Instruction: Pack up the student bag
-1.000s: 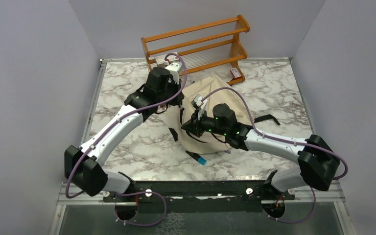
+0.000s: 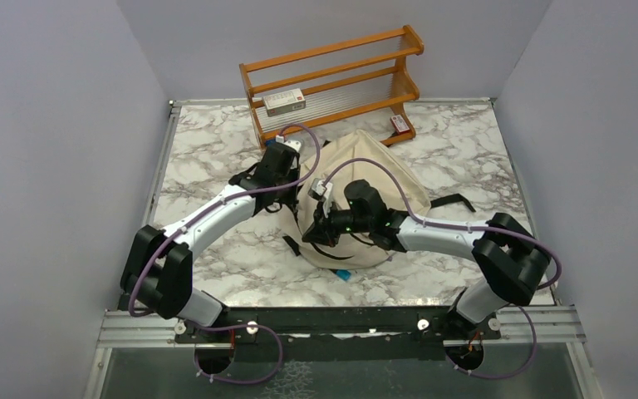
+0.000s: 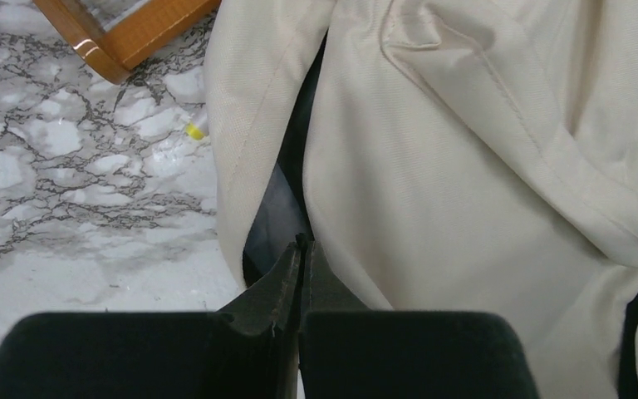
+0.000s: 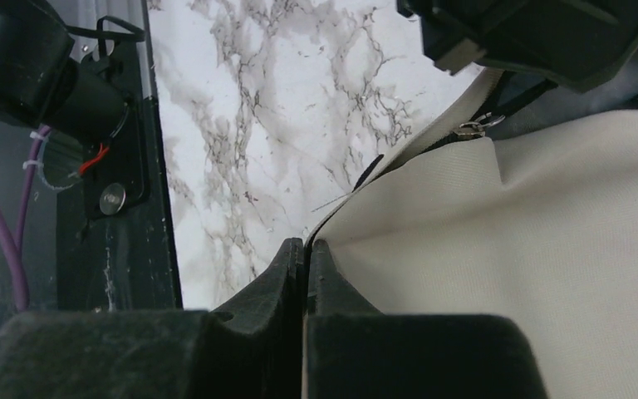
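A cream fabric bag [image 2: 357, 258] lies rumpled across the middle of the table. In the left wrist view a long slit in the bag [image 3: 341, 166] shows a dark interior. My left gripper is shut at the lower end of that slit, with nothing clearly visible between its fingers. My right gripper is shut on the bag's edge [image 4: 357, 212] near the front left. Further along that edge a metal zipper pull [image 4: 479, 125] shows close to the left arm's black gripper body [image 4: 523, 37].
Behind the bag stands a wooden rack [image 2: 332, 83] holding a white box [image 2: 284, 101] and a small red box [image 2: 399, 124]. A black strap [image 2: 453, 200] extends right of the bag; a blue-ended strap [image 2: 341, 274] pokes out in front. Bare marble lies to both sides.
Both grippers have moved toward the table's front, the right one also leftward. The bag's front edge has come forward with it, covering more of the blue-ended strap.
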